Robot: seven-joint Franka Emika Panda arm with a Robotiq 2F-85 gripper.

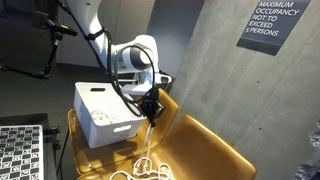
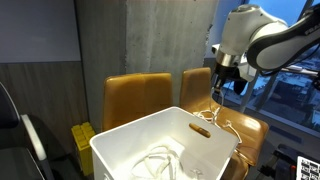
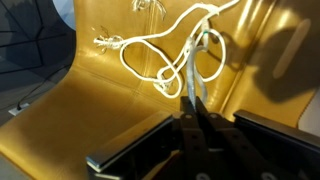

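A white rope [image 1: 142,165] lies in loose loops on the tan leather seat, and one strand rises from it to my gripper [image 1: 152,118]. In the wrist view, my gripper is shut on a strand of the rope [image 3: 190,75], which hangs away toward the seat. Frayed ends and several curves of the rope spread over the leather. Beside the gripper stands a white box [image 1: 103,120]; in the second exterior view, more white rope [image 2: 160,160] lies inside the box [image 2: 125,135].
Tan chairs [image 2: 140,95] line the grey concrete wall. The tan seat [image 2: 200,130] shows through the handle hole in the far side of the box. A yellow crate [image 2: 84,147] stands left of it. At the lower left is a checkered board [image 1: 22,152].
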